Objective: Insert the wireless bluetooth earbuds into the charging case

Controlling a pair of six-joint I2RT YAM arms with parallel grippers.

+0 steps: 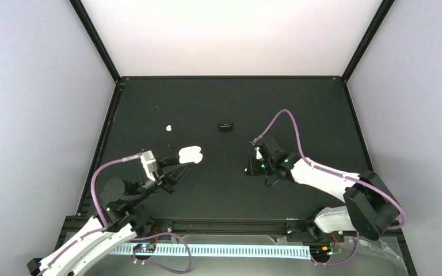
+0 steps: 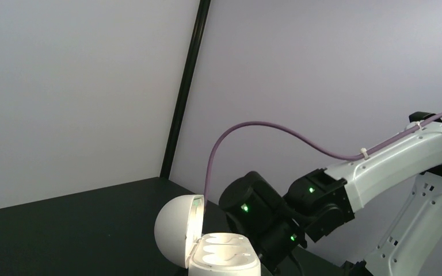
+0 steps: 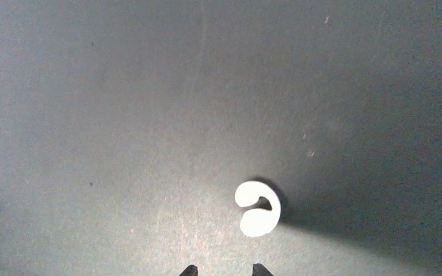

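The white charging case is held up at the left of centre, with my left gripper shut on it. In the left wrist view the case stands with its lid open, and its earbud slots look empty; the fingers are out of that view. One white earbud lies on the table just ahead of the fingertips of my right gripper, which are apart with nothing between them. From above, the right gripper mostly covers this earbud. Another white earbud lies alone at the far left.
A small black object lies near the middle of the dark table. The back of the table is otherwise clear. Purple cables arc above the arms.
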